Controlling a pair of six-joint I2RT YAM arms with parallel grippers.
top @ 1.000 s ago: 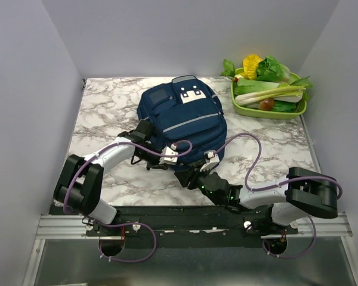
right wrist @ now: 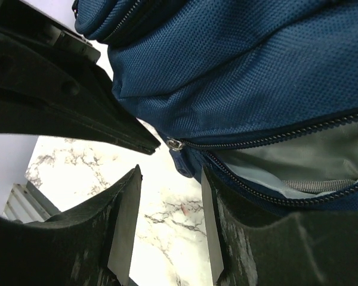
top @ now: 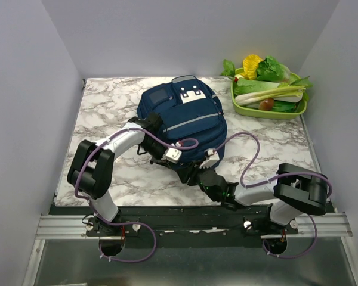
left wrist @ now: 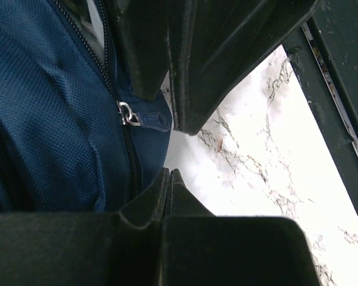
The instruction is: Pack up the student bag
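Note:
A navy backpack (top: 185, 116) lies on the marble table, its zipper partly open in the right wrist view, showing a grey lining. A metal zipper pull (left wrist: 152, 119) hangs at the zip's end near the bag's lower edge. My left gripper is shut, with nothing visible between its fingers, just beside that pull. My right gripper stands open at the bag's edge, its fingertips below the zipper slider (right wrist: 175, 144). The two grippers are close together at the bag's near side.
A green basin (top: 247, 109) of vegetables sits at the back right. Bare marble table (top: 101, 101) shows at the left and right of the bag. Grey walls enclose the table, and its front edge runs close below both arms.
The left arm has shifted slightly toward the right, along the bag's lower edge. The right arm has shifted a little. The backpack looks unmoved.

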